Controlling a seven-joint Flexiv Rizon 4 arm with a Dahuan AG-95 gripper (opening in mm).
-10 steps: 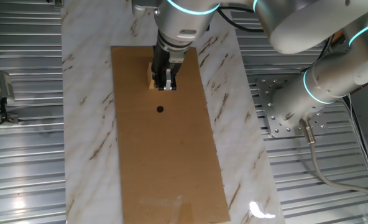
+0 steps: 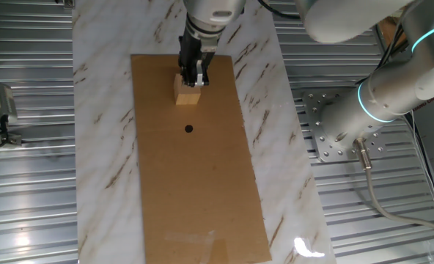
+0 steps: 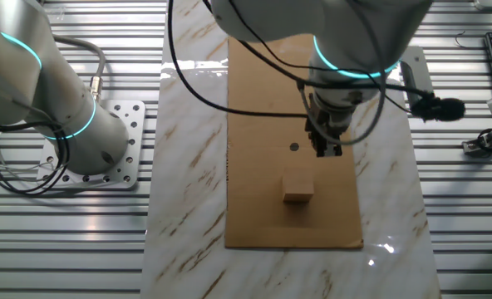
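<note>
A plain wooden block (image 2: pixel 187 96) rests on the brown cardboard sheet, near its far end in exterior view 1. My gripper (image 2: pixel 196 76) points down and overlaps the block's upper part in that view. From the other side, in exterior view 2, the same block (image 3: pixel 297 188) stands clear, with the gripper (image 3: pixel 329 149) up and to the right of it and a gap between them. The block is not between the fingers. How far apart the fingers are is too small and dark to make out.
A black round spot (image 2: pixel 188 128) marks the cardboard (image 2: pixel 202 191) near the block. Marble-patterned tabletop (image 2: pixel 103 147) surrounds the sheet, and most of it is bare. A loose black cable (image 3: pixel 229 108) hangs around the arm.
In exterior view 1 the gripper and arm have shifted steadily toward the top of the image, uncovering more of the block. The block itself has stayed put.
</note>
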